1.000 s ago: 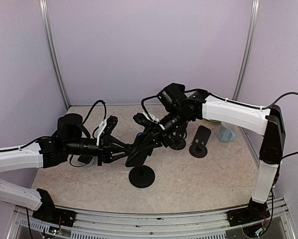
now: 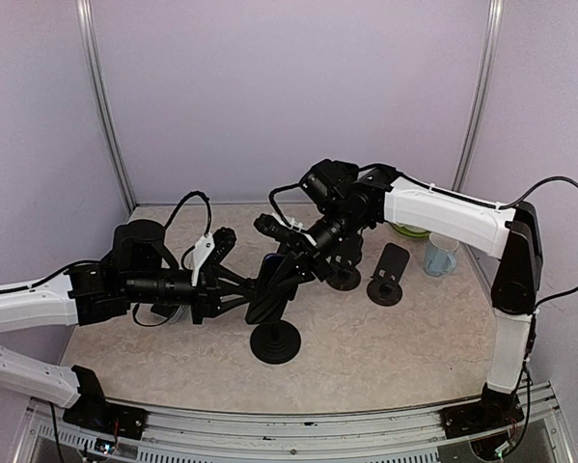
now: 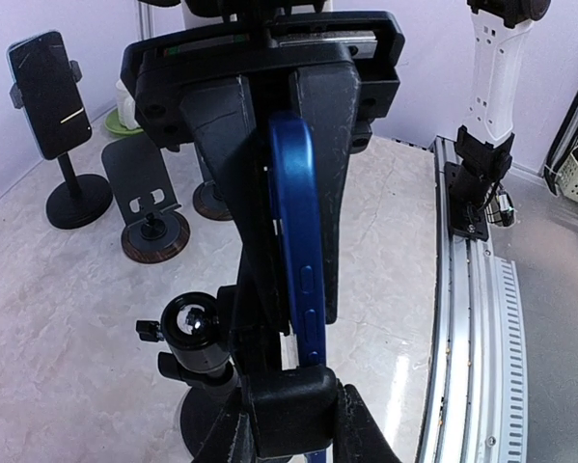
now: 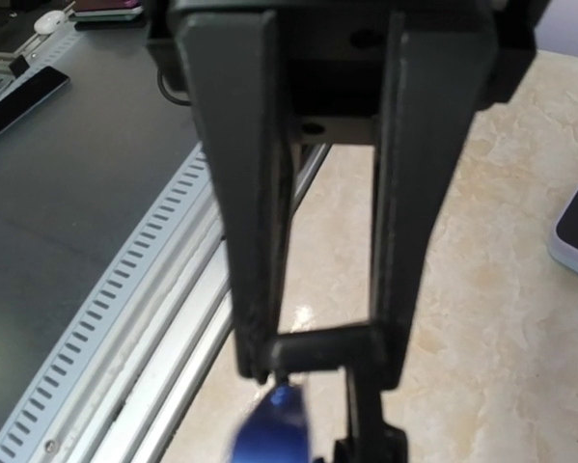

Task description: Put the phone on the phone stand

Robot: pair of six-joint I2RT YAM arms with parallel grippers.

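Note:
A blue-edged phone (image 3: 298, 241) stands upright at a black stand, whose round base (image 2: 275, 342) is on the table at front centre. My right gripper (image 2: 287, 275) is shut on the phone from above, its blue side showing between the fingers in the left wrist view. My left gripper (image 2: 250, 289) reaches in from the left and is shut on a black part of the stand at the phone's lower part; which exact part is hard to tell. In the right wrist view the phone's blue edge (image 4: 269, 434) shows below the fingertips.
Other stands (image 2: 387, 275) are at the back right, one holding a black phone (image 3: 49, 96). A light blue mug (image 2: 440, 256) and a green plate stand behind. Another phone (image 4: 576, 231) lies at the left of the table. The front right table is clear.
Both arms have shifted very slightly at the stand, the right gripper's top a little to the left and up. Otherwise little differs.

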